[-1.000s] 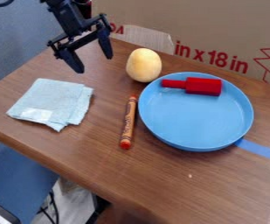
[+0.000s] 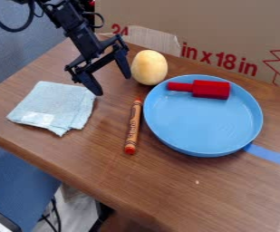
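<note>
My black gripper (image 2: 111, 78) is low over the upper left of the table, open, with its fingers apart between the folded light-blue cloth (image 2: 52, 107) and the yellow egg-shaped object (image 2: 149, 67). An orange crayon-like stick (image 2: 133, 127) lies below the gripper, left of the blue plate (image 2: 203, 127). A red object with a handle (image 2: 208, 89) rests on the plate's back part.
A cardboard box (image 2: 226, 36) with red lettering stands behind the table. A strip of blue tape (image 2: 270, 155) runs right of the plate. The wooden table's front (image 2: 190, 195) is clear.
My gripper has moved downward and a little right, nearer the cloth and the table. The objects on the table look unmoved.
</note>
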